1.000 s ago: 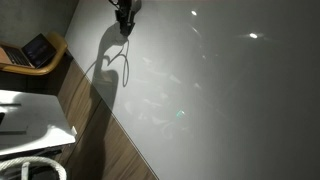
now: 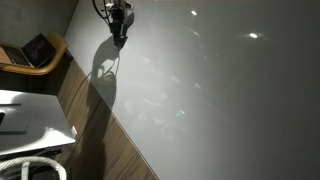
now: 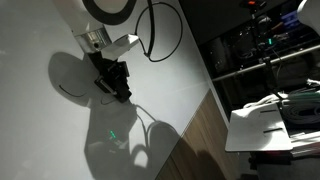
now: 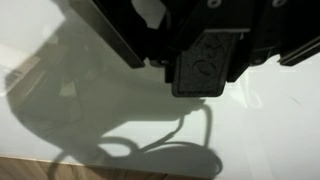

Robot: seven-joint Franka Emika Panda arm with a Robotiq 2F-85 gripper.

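Observation:
My gripper is at the top of the wrist view, shut on a small dark block [image 4: 199, 70] with raised marks on its face. The block sits between the dark fingers; what it is cannot be made out. In exterior view 1 the gripper [image 2: 119, 41] hangs near the top left, over the pale table [image 2: 210, 110]. Exterior view 2 shows the gripper [image 3: 120, 92] low over the same white surface, its tips dark against their own shadow. Contact between the block and the table cannot be judged.
Wide stretches of glossy tabletop lie bare, with light reflections. Beyond the table edge is a wooden floor [image 2: 100, 125]. A laptop [image 2: 38, 50] on a chair and a white side table [image 2: 40, 112] stand off to the left. Shadows of the arm and a looping cable fall across the table.
In exterior view 1 the gripper has shifted slightly left over the last second, and its shadow has moved left with it. The surroundings look the same.

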